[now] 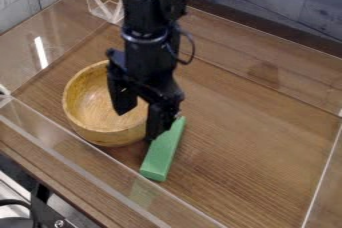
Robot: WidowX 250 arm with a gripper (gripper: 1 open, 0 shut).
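Observation:
The black gripper (144, 112) hangs low over the middle left, its fingers pointing down above the right part of a wide tan bowl (91, 113). Whether anything is between its fingers cannot be made out. A green bar-shaped object (163, 152) lies on the wooden surface to the right of the bowl, just below and right of the gripper. The gripper and arm hide part of the bowl.
The wooden table (254, 132) is bare across the right side. A clear plastic piece (102, 7) is at the back left, behind the arm. Black cables (20, 212) lie at the bottom left.

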